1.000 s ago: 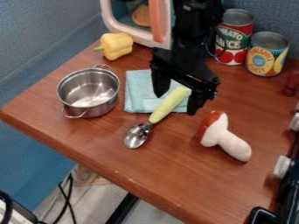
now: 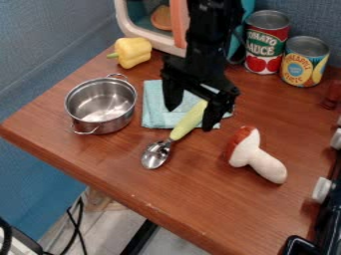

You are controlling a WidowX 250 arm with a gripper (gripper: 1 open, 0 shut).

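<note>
My black gripper (image 2: 197, 96) hangs over the middle of the table, above a folded light blue cloth (image 2: 158, 111) and the upper end of a spoon with a pale yellow handle (image 2: 186, 123); whether it is open or shut is hard to make out. The spoon's metal bowl (image 2: 155, 156) rests on the wood. A steel pot (image 2: 100, 107) stands to the left. A red and white mushroom toy (image 2: 257, 159) lies to the right.
Two cans (image 2: 265, 43) (image 2: 304, 63) stand at the back right, a toy oven (image 2: 138, 20) at the back left beside a yellow pepper (image 2: 132, 52). Black equipment lines the right edge. The wooden table (image 2: 107, 159) is clear at front.
My gripper has shifted left and a little up from over the spoon's right side. The objects on the table look unmoved.
</note>
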